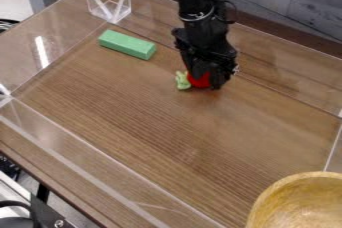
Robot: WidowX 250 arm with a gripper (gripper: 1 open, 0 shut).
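The black gripper point(209, 68) reaches down from the top over a small red object point(199, 81) with a green leafy part point(182, 80), perhaps a strawberry, on the wooden table point(147, 152). Its fingers partly cover the red object; whether they hold it is hard to tell.
A green block point(127, 43) lies to the left, with a clear plastic piece point(110, 2) behind it. A tan bowl point(294, 204) sits at the bottom right corner. The table's middle and front are clear.
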